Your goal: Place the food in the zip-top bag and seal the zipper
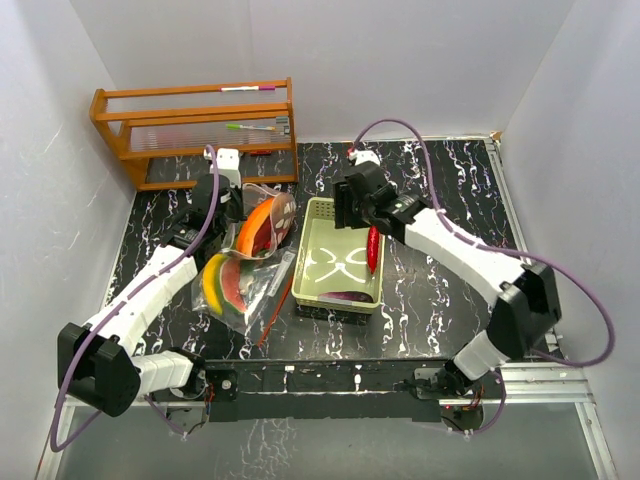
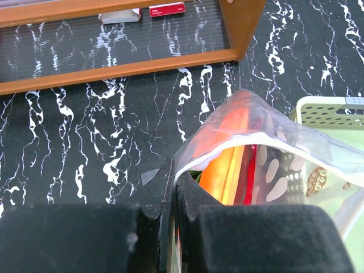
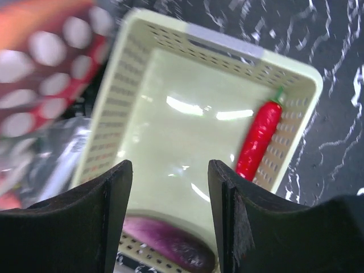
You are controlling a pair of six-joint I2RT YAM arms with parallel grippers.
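The clear zip bag lies left of the bin, printed with colourful melon slices. My left gripper is shut on the bag's edge, whose mouth hangs open to the right. My right gripper hovers over the green bin, part open, with nothing between its fingers. In the bin lie a red chili along the right side and a purple eggplant at the near end.
A wooden rack with pens stands at the back left. The marble table has free room right of the bin and behind it.
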